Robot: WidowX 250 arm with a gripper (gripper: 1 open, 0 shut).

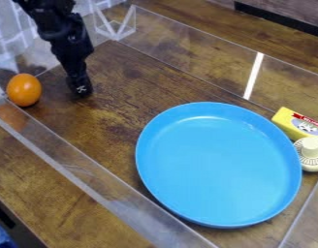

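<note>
My black gripper [77, 77] is at the upper left, low over the dark wooden surface, its fingers open. An orange round object [24, 89] lies just left of it, apart from the fingers. A large blue plate [217, 165] occupies the lower right.
A yellow box [297, 124] and a cream knob-like object [312, 153] sit at the right edge. Clear walls border the wooden area [136, 87], whose middle is free.
</note>
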